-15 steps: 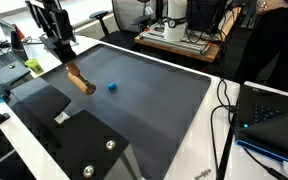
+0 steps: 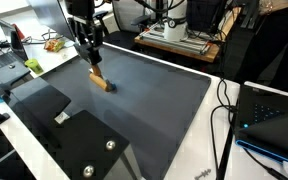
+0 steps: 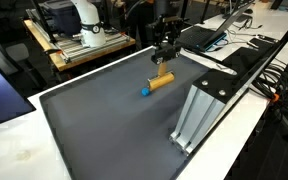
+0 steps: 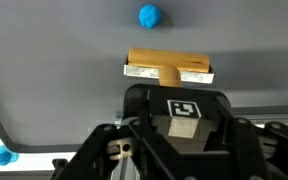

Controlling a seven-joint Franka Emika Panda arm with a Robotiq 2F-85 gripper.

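Note:
A wooden T-shaped tool hangs from my gripper, which is shut on its orange-brown handle (image 4: 169, 75). In the wrist view the wide wooden head (image 4: 168, 59), with a pale strip along it, lies ahead of the fingers. The small blue ball (image 4: 150, 16) is on the dark grey tabletop, a short way beyond the head. From the second exterior view, the head (image 3: 161, 82) is low over the table, just beside the blue ball (image 3: 145, 92); whether it touches the surface I cannot tell. Exterior view 1 shows the gripper (image 2: 91, 65) above the head (image 2: 102, 81).
A black-topped metal stand (image 3: 199, 108) rises near the tool at the table's edge. The dark table (image 3: 94, 130) is broadly clear on the ball's other side. Another blue item (image 4: 6, 156) lies beyond the table edge. A laptop (image 2: 269, 120) stands off to the right.
My gripper has carried the wooden tool rightward in exterior view 1, bringing it from near the stand to beside the blue ball. The tool's head is turned differently now.

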